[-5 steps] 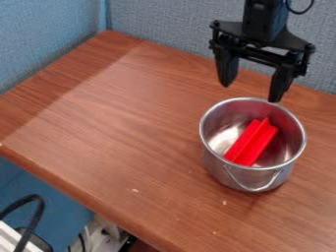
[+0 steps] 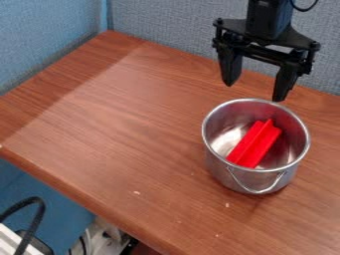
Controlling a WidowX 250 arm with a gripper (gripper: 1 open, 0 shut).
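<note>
My black gripper (image 2: 256,77) hangs at the top right of the view, its two fingers spread wide with nothing between them. Below it a shiny metal pot (image 2: 234,175) stands on the wooden table (image 2: 106,120). Inside the pot lies a bright red elongated object (image 2: 254,141), set diagonally. The gripper is above and behind the pot's rim, apart from the red object.
The left and front of the wooden table are clear. Blue padded walls (image 2: 173,20) stand behind it. At the lower left, beyond the table's edge, are a blue surface and some dark cables.
</note>
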